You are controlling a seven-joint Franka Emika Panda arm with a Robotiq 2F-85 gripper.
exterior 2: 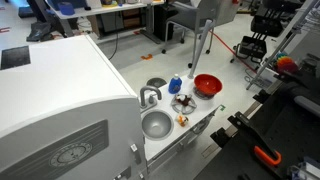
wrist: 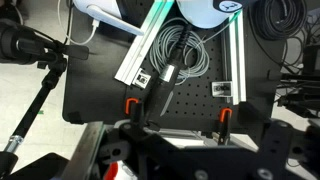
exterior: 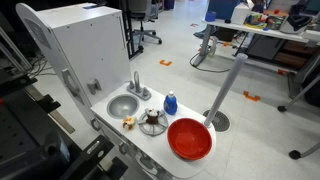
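Observation:
In the wrist view my gripper is open, its two black fingers [wrist: 130, 106] set wide apart with nothing between them. Below it lies a black perforated table top [wrist: 205, 110] with a coil of grey cable [wrist: 180, 52]. Away from the gripper, a white toy kitchen counter carries a red bowl [exterior: 190, 139], a blue bottle [exterior: 170, 103] and a stove-like metal ring [exterior: 152, 128] with a dark object on it. A small orange and white item [exterior: 129, 123] lies near the round sink [exterior: 123, 106].
A silver faucet [exterior: 137, 82] rises behind the sink. The tall white cabinet [exterior: 92, 48] stands at the counter's left in the first exterior view. A white post [exterior: 226, 88] stands past the bowl. Counter surface around the bottle is occupied by the red bowl and the metal ring.

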